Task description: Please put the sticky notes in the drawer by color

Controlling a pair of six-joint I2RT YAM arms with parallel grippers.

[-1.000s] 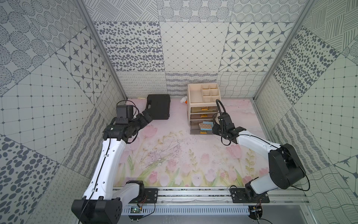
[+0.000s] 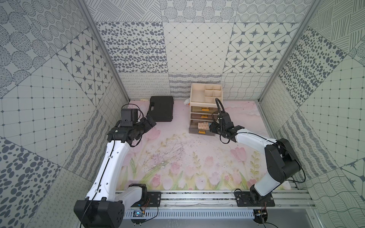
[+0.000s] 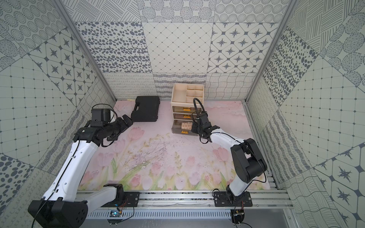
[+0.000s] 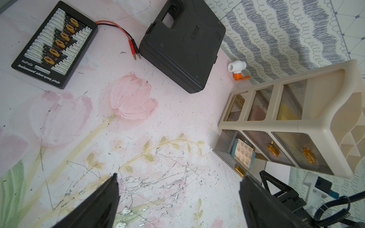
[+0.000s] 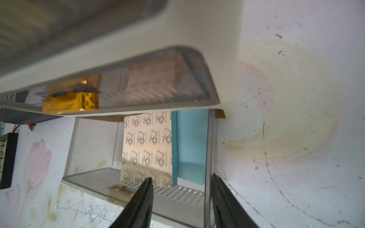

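Observation:
The bottom drawer (image 5: 98,186) of the cream cabinet (image 5: 224,57) is pulled out. In the right wrist view it holds a beige printed sheet (image 5: 148,146) with a blue edge, beside a flat blue sticky-note pad (image 5: 191,148). My right gripper is part open around the drawer's front right corner. One finger is in front of the drawer's interior, the other close to its right wall; contact is unclear. Through the cabinet side show something yellow (image 4: 287,112) in the top drawer and pinkish (image 4: 258,112) in the middle one. My left gripper hangs open and empty over the table's left.
A black case (image 4: 186,41) and a charging plate (image 4: 55,43) with red and black leads lie at the left. To the right of the case is a white and orange valve (image 4: 237,68). The table's front and middle are clear.
The right gripper has moved left, and the cabinet with its open drawer has shifted and turned slightly left. The notes have shifted within the drawer. The left arm has barely moved.

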